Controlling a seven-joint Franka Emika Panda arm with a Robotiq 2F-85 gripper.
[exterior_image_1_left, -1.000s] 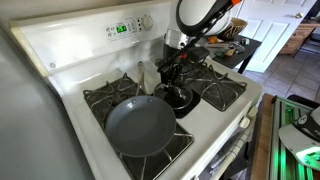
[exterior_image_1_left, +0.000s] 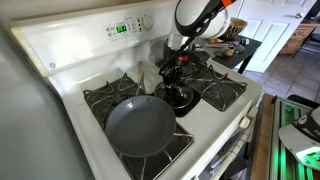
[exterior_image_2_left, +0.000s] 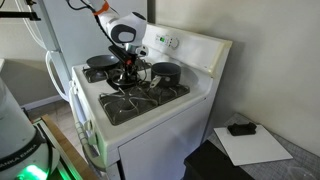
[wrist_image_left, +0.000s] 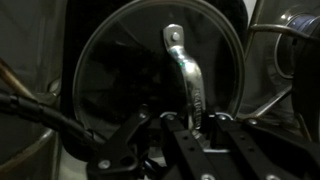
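Observation:
A round glass lid (exterior_image_1_left: 178, 98) with a dark rim lies at the middle of the stove top. Its shiny arched metal handle (wrist_image_left: 187, 72) runs down toward my fingers in the wrist view. My gripper (exterior_image_1_left: 171, 80) hangs low over the lid, pointing down, and also shows small and dark in exterior view 2 (exterior_image_2_left: 127, 76). The fingers are shut. In the dark wrist view the handle's near end meets the fingertips, and I cannot tell whether any of it lies between them.
A large dark frying pan (exterior_image_1_left: 141, 125) sits on the burners beside the lid. On the other side, a black grate (exterior_image_1_left: 221, 90) is bare. A dark pot (exterior_image_2_left: 166, 74) stands near the back panel (exterior_image_2_left: 172, 42). The white front of the stove is clear.
The arm's upper part has shifted slightly down in exterior view 1. The gripper stays low over the lid, and the lid and pan look unmoved.

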